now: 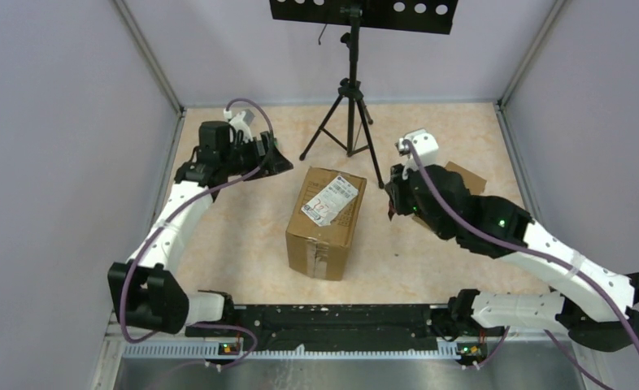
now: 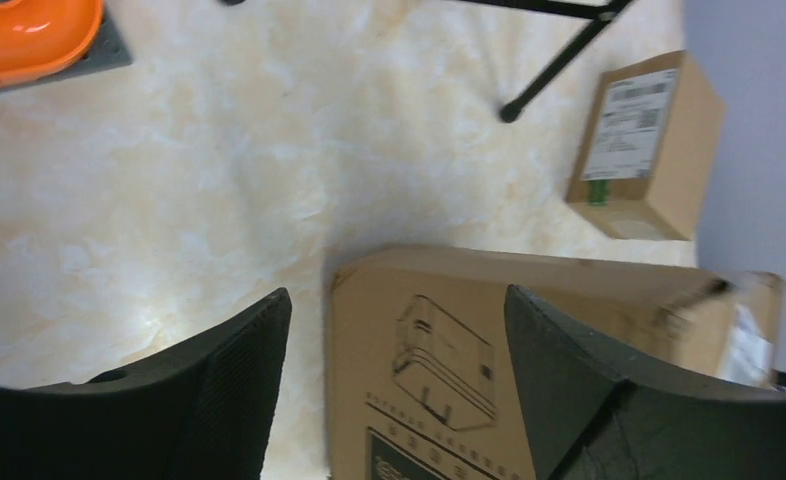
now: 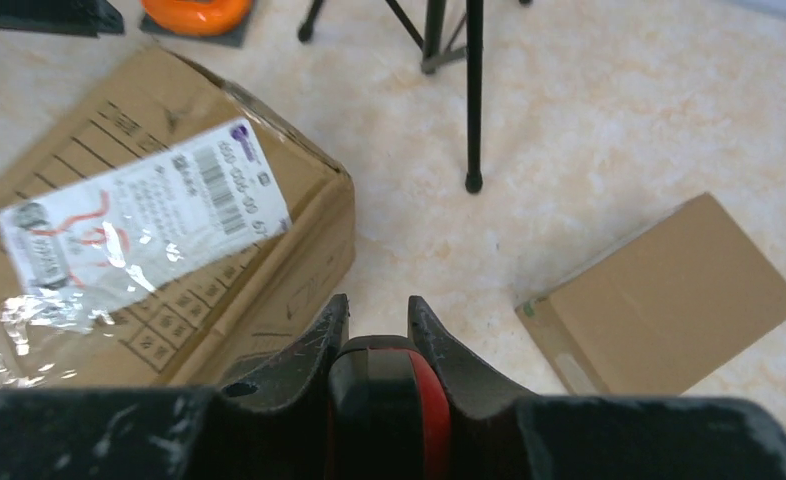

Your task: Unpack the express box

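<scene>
The brown cardboard box (image 1: 316, 231) stands in the middle of the table, with a white shipping label (image 1: 330, 200) and clear tape across its top, which looks closed. My left gripper is at the back left of the box, its fingers part open and empty. To the right of the box hangs my right gripper (image 1: 392, 195), clear of the cardboard. It is shut on a black-and-red tool (image 3: 384, 400), seen between its fingers in the right wrist view; the tool's far end is hard to make out.
A smaller brown box (image 3: 674, 295) lies at the right, partly behind my right arm in the top view. A black tripod stand (image 1: 351, 122) rises at the back. An orange item (image 2: 34, 35) on a dark base sits at the back left. Front-left table is clear.
</scene>
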